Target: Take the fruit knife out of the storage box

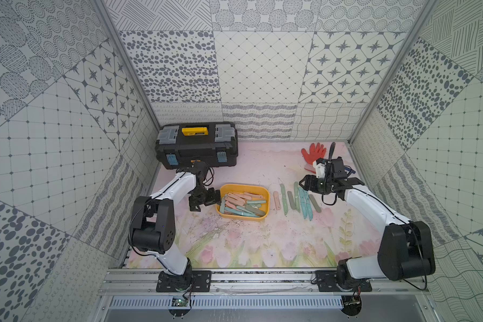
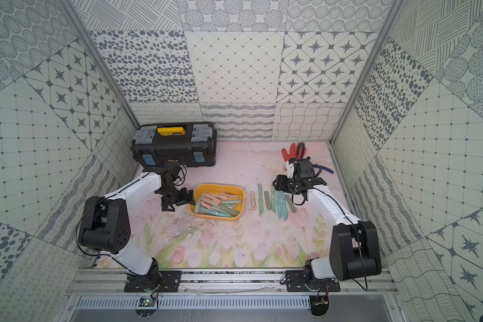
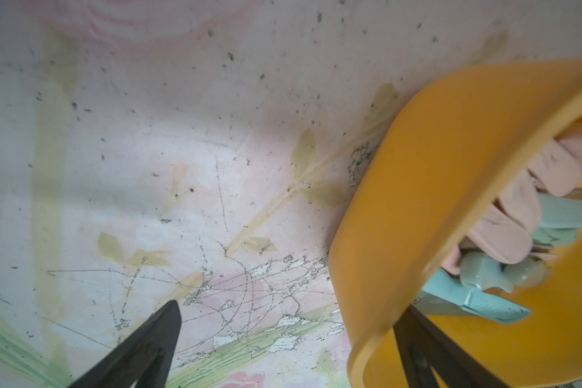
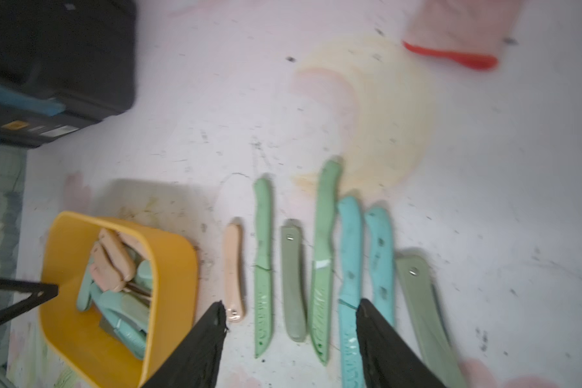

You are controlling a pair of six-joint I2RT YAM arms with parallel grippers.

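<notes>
The yellow storage box (image 1: 242,218) holds a pile of pink, teal and grey-green knives (image 3: 501,236). My open left gripper is low at the box's left end, one finger against or very near the rim, with nothing held. My open right gripper hangs above a row of knives lying on the table right of the box: a pink one (image 4: 232,271), green ones (image 4: 326,194), grey-green ones (image 4: 293,278) and teal ones (image 4: 381,245). Nothing is between its fingers.
A black toolbox (image 1: 196,145) stands at the back left. A red glove (image 1: 314,153) and dark-blue handled tool (image 2: 323,168) lie at the back right. The back middle and front of the table (image 1: 263,247) are clear.
</notes>
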